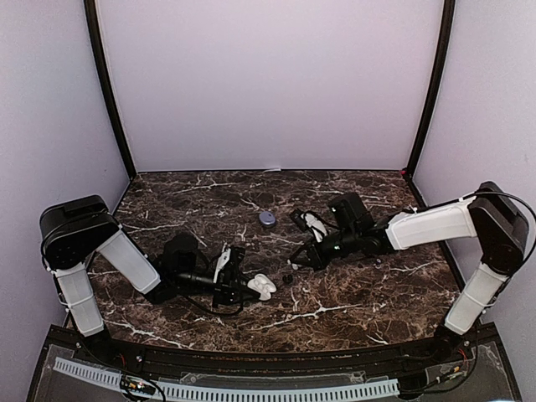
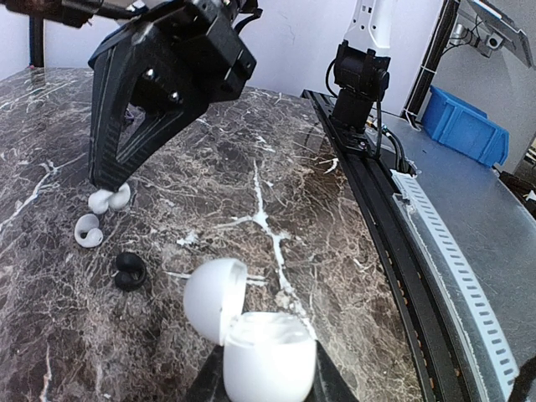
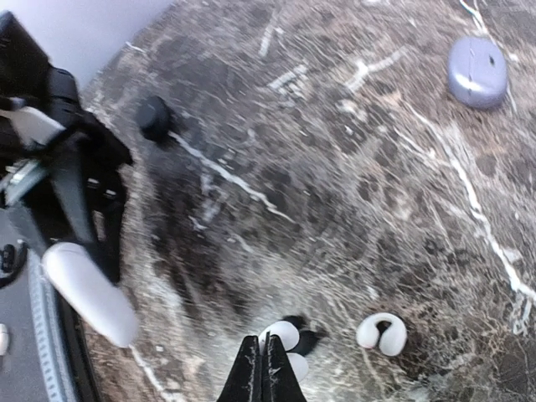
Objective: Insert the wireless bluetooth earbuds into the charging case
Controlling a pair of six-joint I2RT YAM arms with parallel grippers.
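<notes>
My left gripper (image 1: 243,289) is shut on the white charging case (image 2: 268,356), whose rounded lid (image 2: 216,297) stands open. My right gripper has its fingers shut just above the table. At its tips shows a white earbud (image 2: 109,198) with two rounded parts; whether it is gripped or only touched, I cannot tell. In the right wrist view that white earbud (image 3: 283,334) overlaps a black piece (image 3: 306,342). Another white piece (image 3: 382,333), curved with a dark hollow, lies on the table to the right of the tips. The left wrist view shows the black piece (image 2: 130,270) nearest the case.
A lavender case (image 1: 267,219) lies farther back on the marble-patterned table. Beyond the left gripper, a black round object (image 3: 154,118) appears in the right wrist view. The front right of the table is mostly clear. Outside the edge rail stands a blue bin (image 2: 465,126).
</notes>
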